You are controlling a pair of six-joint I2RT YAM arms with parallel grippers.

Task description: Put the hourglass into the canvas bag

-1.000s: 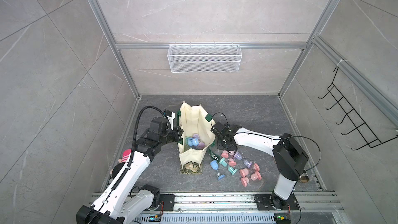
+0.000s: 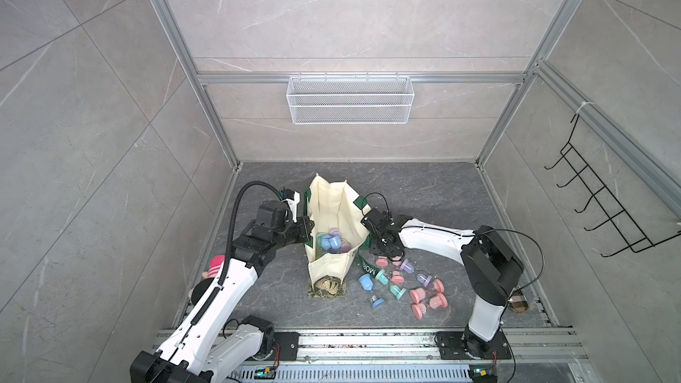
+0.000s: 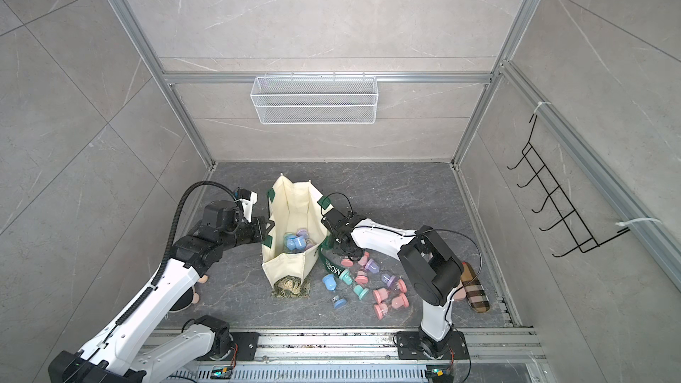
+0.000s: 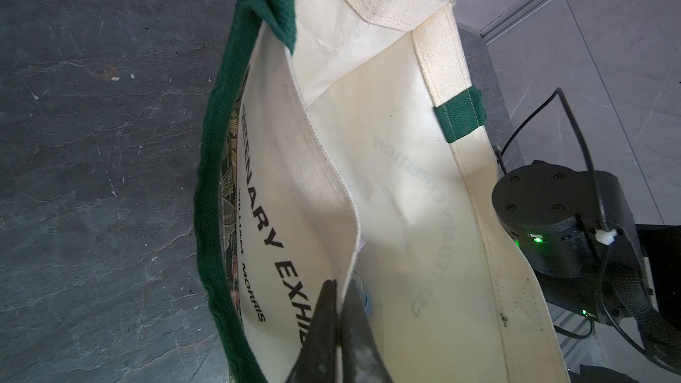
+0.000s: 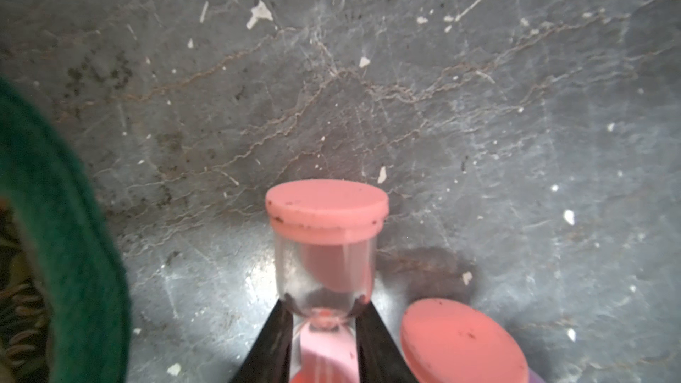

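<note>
The cream canvas bag [image 2: 327, 266] stands with its mouth held wide, and several blue and purple hourglasses [image 2: 331, 242] lie inside it. At its left rim, my left gripper is shut on the thin cloth edge. A pink-capped clear hourglass [image 5: 325, 269] is on the grey floor to the right of the bag. Around its narrow neck stand the fingers [image 5: 273, 337] of my right gripper, one on each side and still apart. The top views hide these fingertips behind the right arm.
Several more pink, purple, teal and blue hourglasses [image 2: 417, 295] lie in front of the right arm. Close beside the right gripper is another pink cap [image 5: 464, 344]. The bag's green strap [image 5: 64, 241] runs along its left. Bare floor [image 2: 432, 184] extends behind.
The right arm's elbow has shifted slightly left, its gripper staying low by the hourglasses. The bag's right side has spread slightly right. My left arm is unmoved.
</note>
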